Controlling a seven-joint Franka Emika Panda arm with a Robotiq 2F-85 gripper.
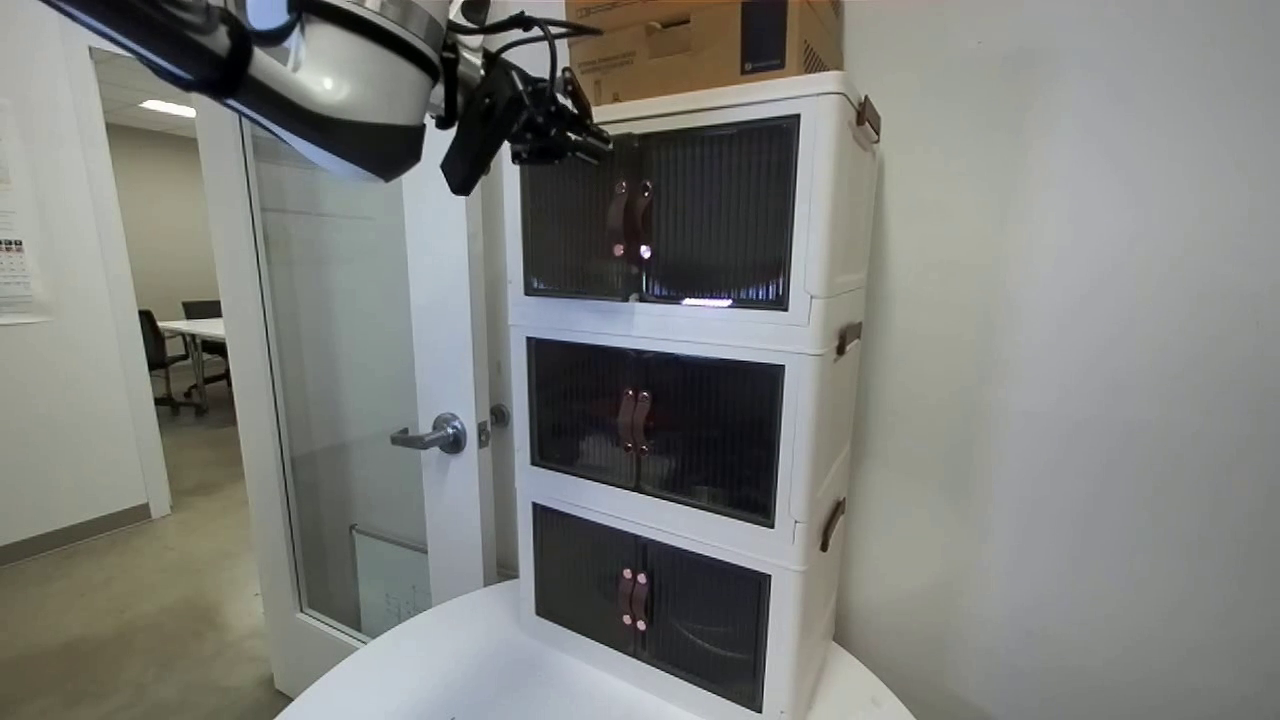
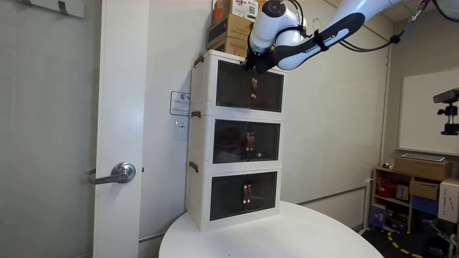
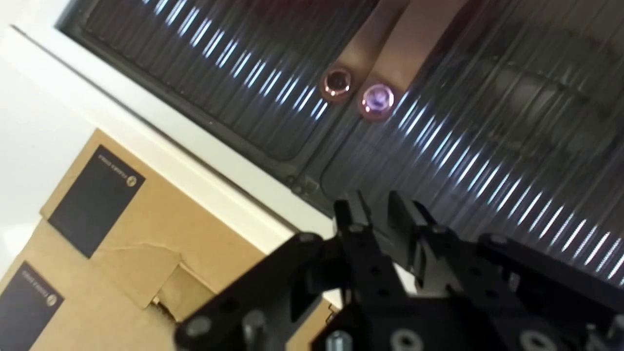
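Observation:
A white cabinet [image 1: 666, 324] of three stacked units stands on a round table, each unit with a pair of dark ribbed doors. In the exterior views my gripper [image 1: 600, 146] is by the top edge of the uppermost doors, above their brown strap handles [image 1: 632, 218]. The wrist view shows the gripper with a narrow gap between its fingers and nothing held there. Near the fingertips runs the seam between the two doors; the studded handle ends [image 3: 376, 99] lie apart from them. Whether the fingertips touch a door cannot be told.
Cardboard boxes [image 2: 234, 32] sit on top of the cabinet, close to the arm. A glass door with a lever handle [image 1: 432, 433] stands beside the cabinet. The white round table [image 2: 275, 234] is bare in front of it.

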